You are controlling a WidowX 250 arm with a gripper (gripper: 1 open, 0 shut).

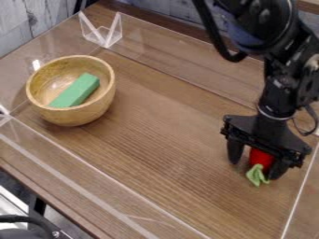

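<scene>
My black gripper (267, 140) is low over the right side of the wooden table, its fingers open around a red object (262, 160) that has a small green part (256, 174) at its front. The gripper covers much of the red object. Whether the fingers touch it is unclear.
A wooden bowl (48, 105) holding a green block (77, 91) sits at the left. A small clear plastic V-shaped item (99, 30) is at the back left. The middle and front of the table (144, 168) are clear.
</scene>
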